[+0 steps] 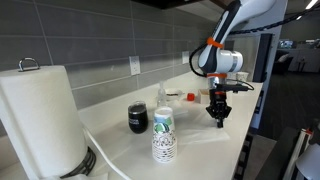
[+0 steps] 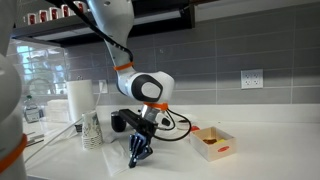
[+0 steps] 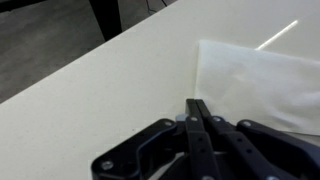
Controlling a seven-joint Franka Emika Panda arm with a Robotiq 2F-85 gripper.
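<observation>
A white cloth or paper sheet lies flat on the white counter near its edge. In the wrist view, my gripper has its fingertips close together at the sheet's near corner. The fingers point down to the counter in both exterior views, where the gripper is low over the sheet. Whether any of the sheet is pinched between the tips is too small to make out. From the other side, the gripper stands at the sheet's edge.
A paper towel roll, a stack of cups and a dark tumbler stand along the counter. An open box with small coloured items sits toward the back. Bare counter extends beside it.
</observation>
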